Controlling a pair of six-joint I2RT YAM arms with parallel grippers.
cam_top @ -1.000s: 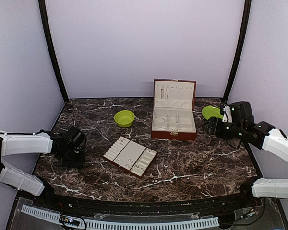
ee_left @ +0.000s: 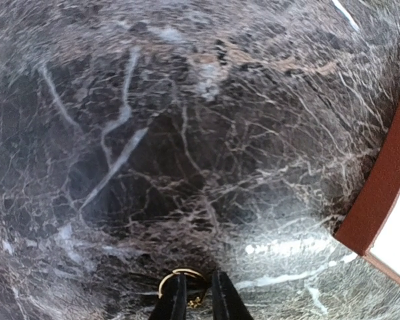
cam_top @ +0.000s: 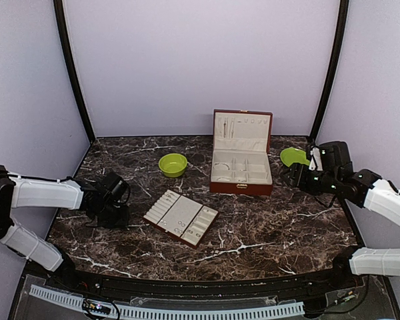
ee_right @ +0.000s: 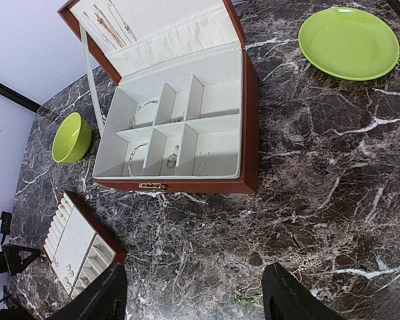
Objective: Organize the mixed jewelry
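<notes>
A thin gold hoop (ee_left: 185, 271) shows low in the left wrist view, passing behind one finger of my left gripper. The fingers stand a short way apart; whether they touch the hoop cannot be made out. My right gripper is wide open and empty, at the right of the table. Below its right finger lies a fine gold chain (ee_right: 247, 291). The open jewelry box (cam_top: 241, 187) holds bracelets (ee_right: 138, 153) and small pieces in its compartments, with necklaces (ee_right: 107, 27) inside the lid. The jewelry tray (cam_top: 187, 220) carries several rings and small pieces.
An empty-looking green bowl (cam_top: 173, 165) stands left of the box. Behind my right gripper is a green plate (cam_top: 293, 156). Bare marble (cam_top: 267, 233) stretches across the front right, and the tray edge (ee_left: 380, 193) is right of my left gripper.
My left arm has moved a little to the right, toward the tray, and slightly away from the front edge. The right arm, box, tray, bowl and plate have stayed put.
</notes>
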